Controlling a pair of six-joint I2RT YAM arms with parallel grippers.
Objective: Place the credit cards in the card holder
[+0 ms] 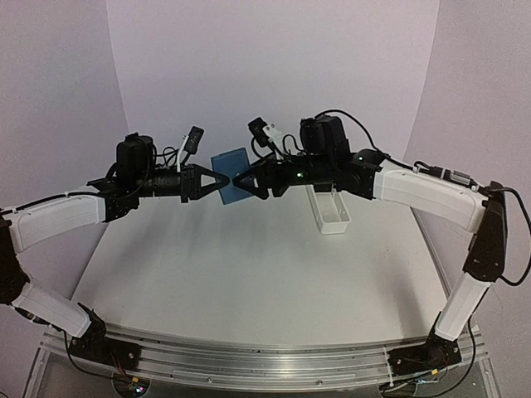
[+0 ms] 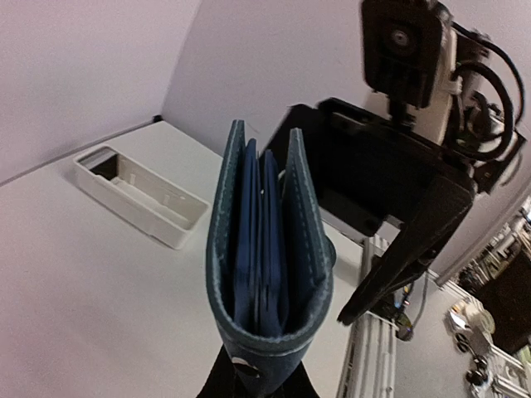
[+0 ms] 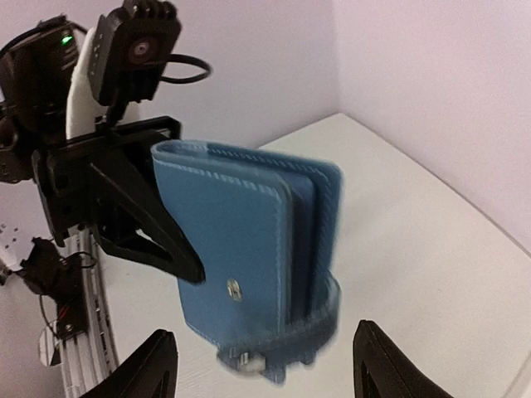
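Note:
A blue card holder (image 1: 230, 170) is held upright in the air between the two arms, with my left gripper (image 1: 214, 183) shut on it. In the left wrist view its top is open, and dark blue cards (image 2: 259, 240) stand inside, though their number is unclear. My right gripper (image 1: 249, 184) is open beside the holder's right side; in the right wrist view its two fingertips sit low at either side, with the blurred holder (image 3: 232, 240) beyond them.
A white plastic box (image 1: 332, 219) stands on the table at the back right, partly behind the right arm. The rest of the white table (image 1: 257, 282) is clear below the arms.

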